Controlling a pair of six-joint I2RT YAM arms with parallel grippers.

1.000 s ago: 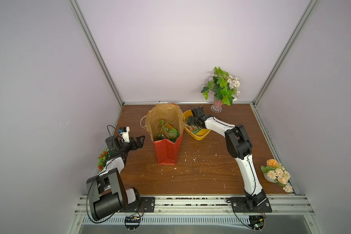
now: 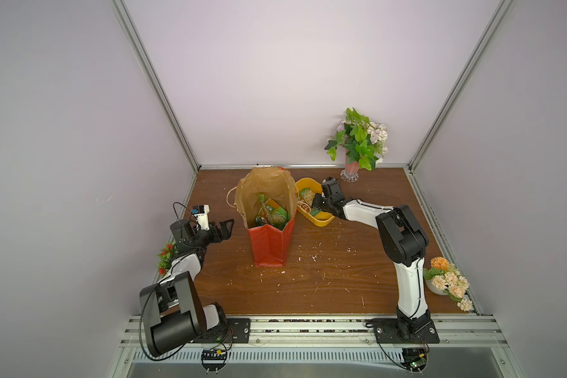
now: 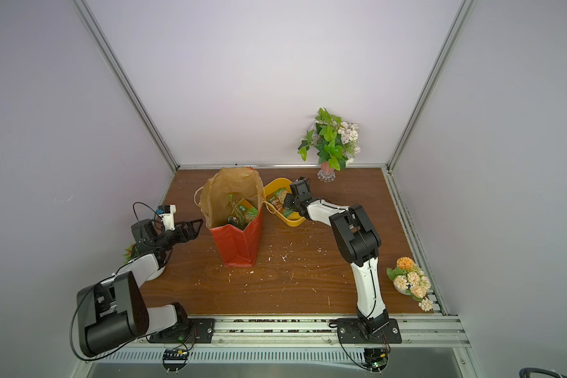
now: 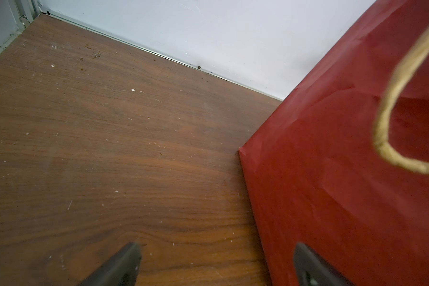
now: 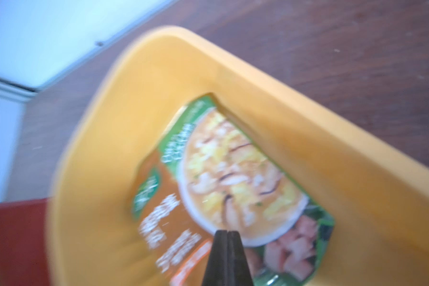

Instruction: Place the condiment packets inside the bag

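Observation:
One condiment packet (image 5: 238, 176), green and orange with a soup bowl printed on it, lies flat in the yellow basket (image 5: 314, 119). Over it, my right gripper is shut, its fingertips pressed together and nothing between them. The red paper bag (image 2: 271, 245) stands upright and open left of the basket. Green and yellow packets (image 2: 272, 213) show inside its mouth. To the bag's left, my left gripper (image 2: 226, 228) is open and empty; its blurred fingers (image 4: 121, 264) stand wide apart in the left wrist view.
A loop of the bag's cord handle (image 3: 269, 206) hangs over the basket's left rim. Behind the basket stands a glass flower vase (image 2: 350, 168), and a pot of orange and cream flowers (image 2: 447, 280) is at front right. The front middle table (image 2: 321, 271) is clear apart from small scraps.
My left arm has stayed still.

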